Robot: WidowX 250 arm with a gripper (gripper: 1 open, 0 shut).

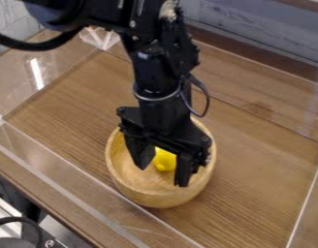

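My black gripper (pixel 161 153) hangs over a round light wooden bowl (pixel 159 197), its two fingers reaching down into it on either side of a yellow object (pixel 162 160). The fingers are apart. The yellow object sits in the bowl, partly hidden by the gripper, and I cannot tell whether the fingers touch it.
The wooden table (pixel 258 155) has free room to the right and at the left. Clear panels edge it at the left, and a grey-white wall (pixel 271 39) runs along the back. Black cables show at the lower left.
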